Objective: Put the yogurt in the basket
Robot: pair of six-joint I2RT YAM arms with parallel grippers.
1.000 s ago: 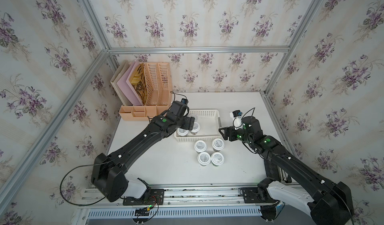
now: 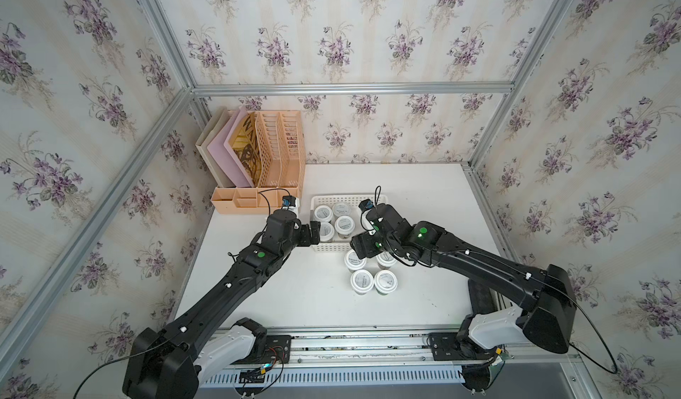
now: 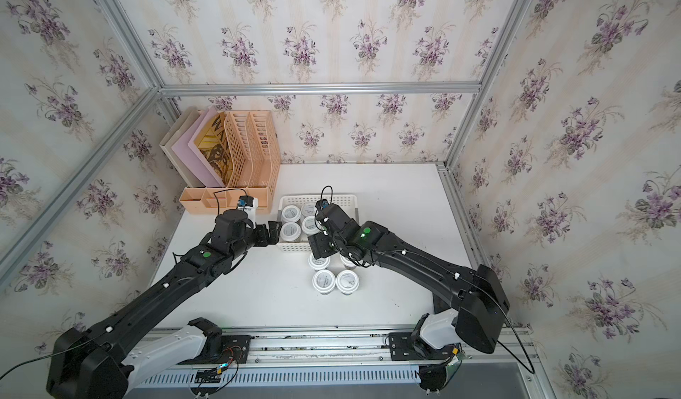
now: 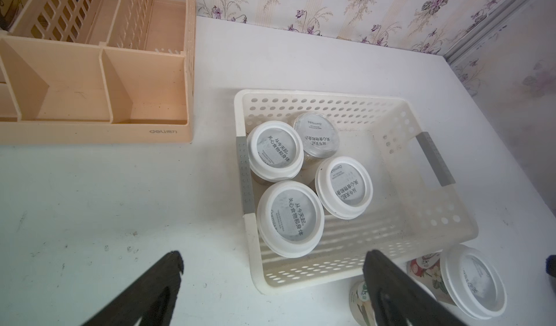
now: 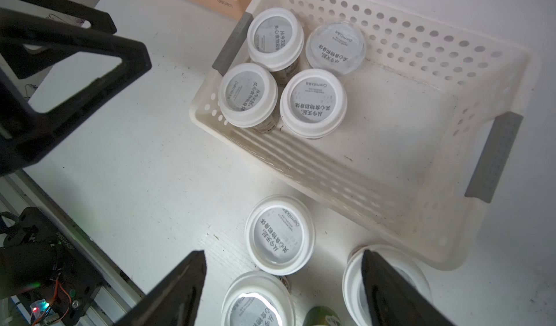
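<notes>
Inside the white basket point(image 4: 324, 97), at its left end, stand several yogurt cups with white or clear lids, one of them a lidded yogurt point(image 4: 290, 218). On the table in front of the basket are several more cups, such as the yogurt point(image 5: 279, 234) close to its front wall and the yogurt point(image 2: 361, 280) farther forward. My left gripper stands open and empty at the basket's left side. Above the front cups, near the basket's front edge, hangs my right gripper, its fingers spread apart with nothing held; it partly hides the cups below in the top left view.
A peach file organizer point(image 2: 280, 143) with folders stands at the back left. The basket's right half is empty. Bare table point(image 2: 432, 193) shows to the right, and the left arm's fingers stand close to the right arm across the basket.
The left arm has pulled back leftward from over the basket, uncovering cups there. My right arm has swung left and now reaches over the front cups at the basket's edge.
</notes>
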